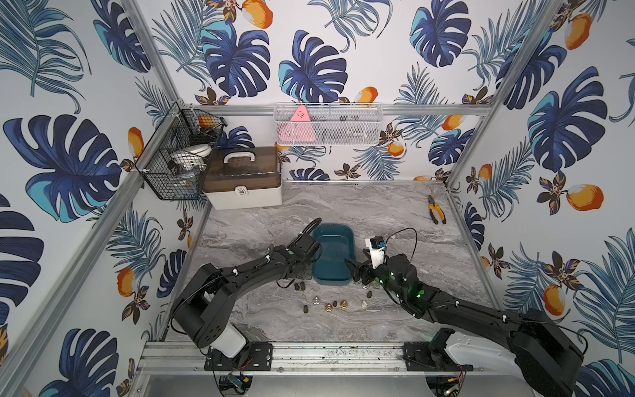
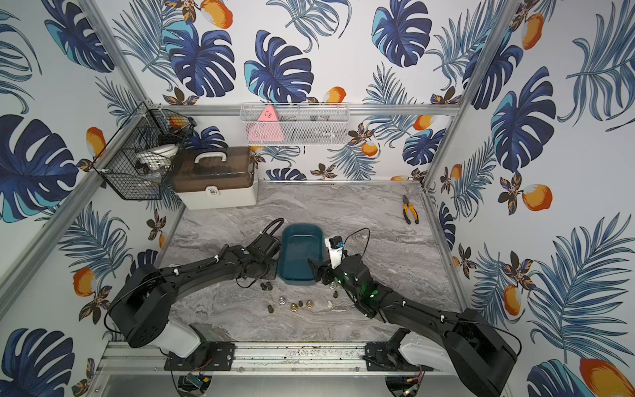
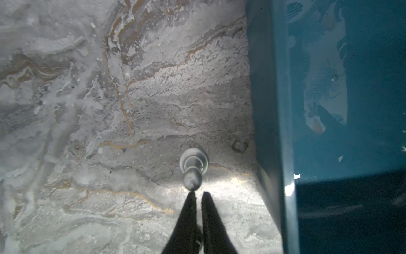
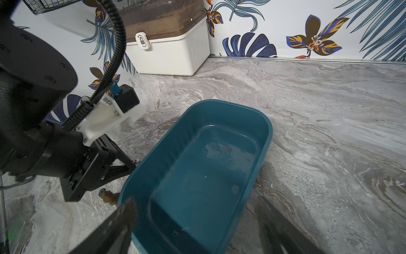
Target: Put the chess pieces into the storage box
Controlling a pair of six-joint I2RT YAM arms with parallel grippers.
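The blue storage box (image 1: 334,248) lies between the arms, its visible floor bare. On the table left of it, a silver chess piece (image 3: 193,167) stands upright in the left wrist view. Its tip is at the fingertips of my left gripper, which are nearly together; whether they pinch it is unclear. Something dark and silvery shows lower down between those fingers. My right gripper is open at the box's near end, its blurred fingers wide apart and nothing between them. Toward the front lie silver (image 1: 316,300), gold (image 1: 328,307), dark (image 1: 305,309) and pale (image 1: 363,304) chess pieces.
A brown-lidded white case (image 1: 242,182) stands at the back left. Orange-handled pliers (image 1: 436,210) lie at the back right. A black wire basket (image 1: 178,158) and a white wire basket (image 1: 330,125) hang above the table. The back middle and right of the table are clear except for the pliers.
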